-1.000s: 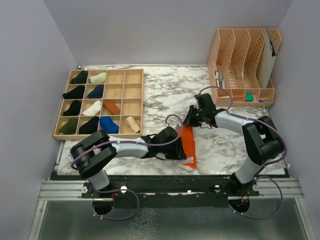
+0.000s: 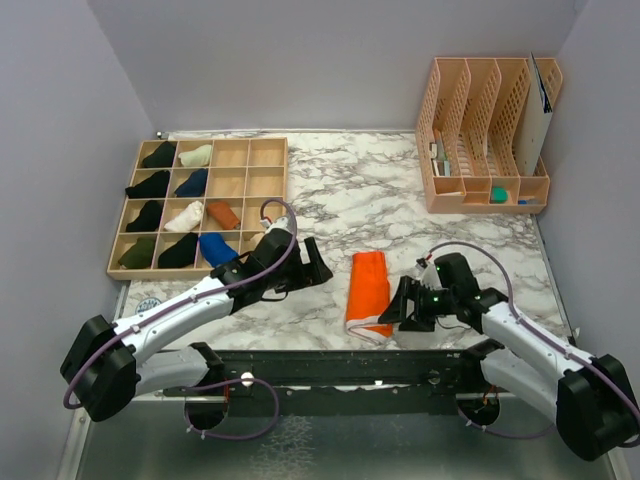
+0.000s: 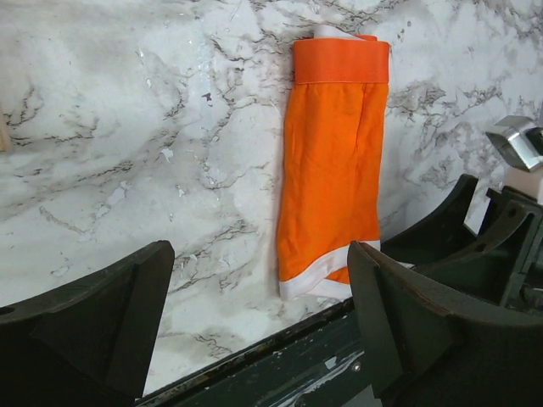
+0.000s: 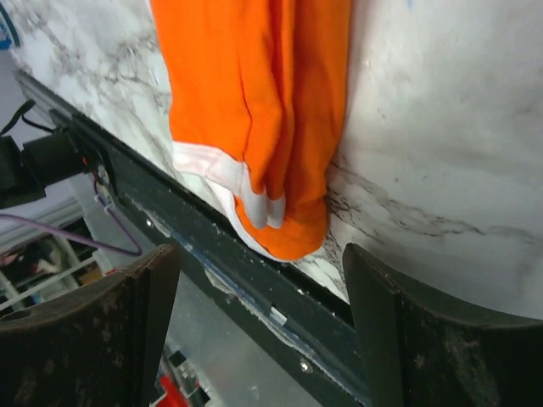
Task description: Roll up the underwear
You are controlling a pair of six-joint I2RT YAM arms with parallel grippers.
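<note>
A pair of orange underwear with white trim lies on the marble table, folded into a long narrow strip. In the left wrist view the strip has its waistband at the far end and the white hem towards the table's front edge. My left gripper hovers to its left with its fingers apart and empty. At the near end, by the hem, my right gripper stands on the right side. Its fingers are spread, and the bunched hem lies beyond them with nothing gripped.
A wooden divided box with several rolled garments stands at the left. A tan rack is at the back right. Marble is bare behind the underwear. The table's dark front edge runs close to the hem.
My left gripper has moved off the underwear to the left and back. The right one has come from the waistband end to the near hem. The underwear lies in the same place.
</note>
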